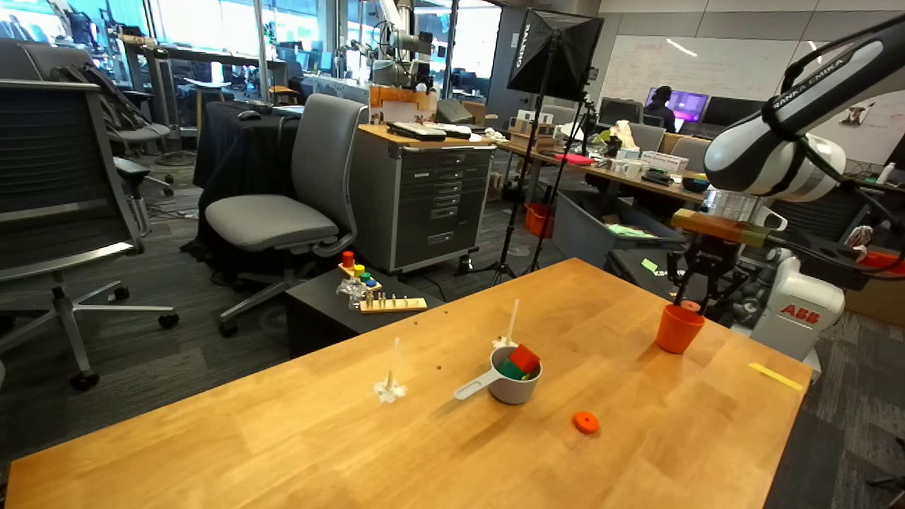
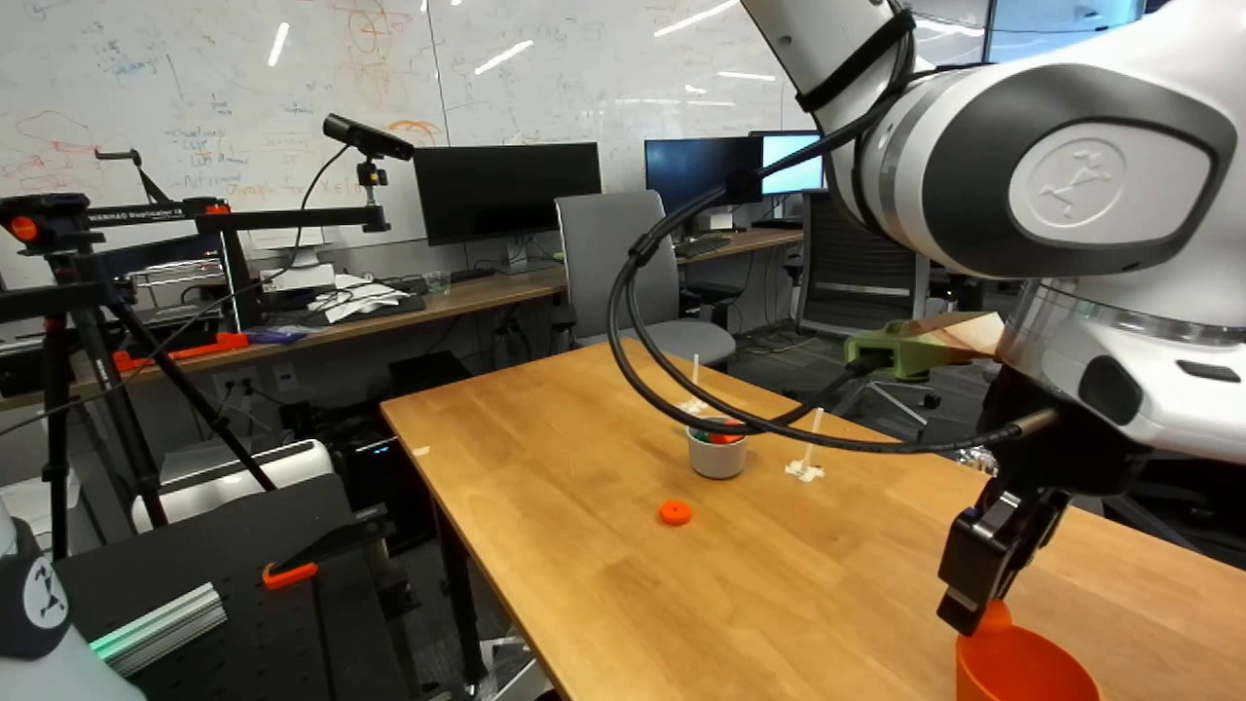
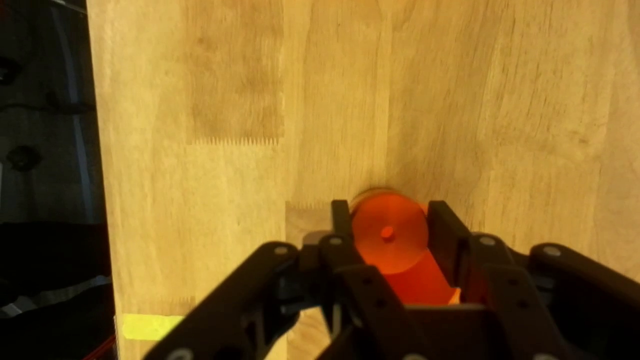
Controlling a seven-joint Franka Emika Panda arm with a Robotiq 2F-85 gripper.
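Note:
A round orange disc with a small central hole is held between the two black fingers in the wrist view. My gripper is shut on its sides. In exterior view 1 this disc appears at the mouth of an orange cup, which stands upright near the table's right side. Exterior view 2 shows the disc under the fingertip, by the cup's rim; whether they touch I cannot tell. Fingers partly hide the cup in the wrist view.
A second orange disc lies flat on the table. A grey handled cup holds red and green pieces. Two thin white pegs stand upright, one left of that cup and another behind it. Yellow tape marks the right edge.

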